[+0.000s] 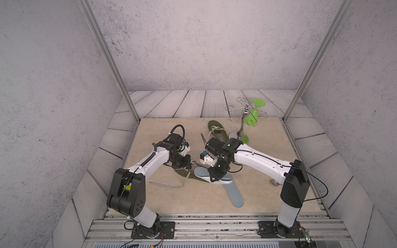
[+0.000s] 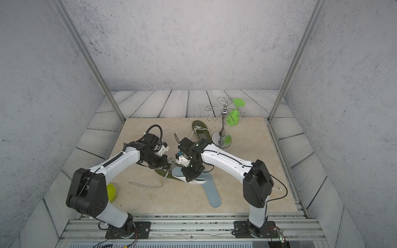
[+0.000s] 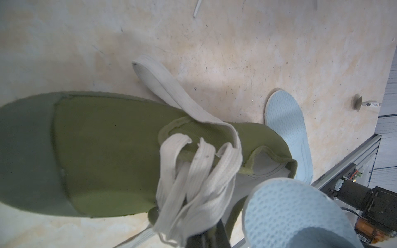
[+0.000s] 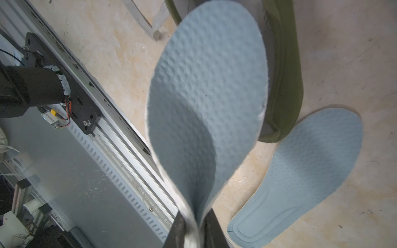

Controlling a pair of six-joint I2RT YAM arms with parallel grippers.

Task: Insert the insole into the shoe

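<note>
The olive shoe (image 3: 107,148) lies on the table with its loose white laces (image 3: 194,181) bunched over the opening. My left gripper is shut at the laces, mostly hidden by them; whether any lace is between its fingers I cannot tell. My right gripper is shut on a light blue insole (image 4: 206,78), pinched and curled, its broad dimpled end held over the shoe's opening. A second blue insole (image 4: 310,157) lies flat on the table beside the shoe's end.
Another olive shoe (image 1: 215,126) lies behind, next to a metal rack (image 2: 223,115) with green items. A yellow cup (image 2: 110,191) sits near the left arm's base, a spoon (image 3: 368,103) at the right. The table's front-left is mostly clear.
</note>
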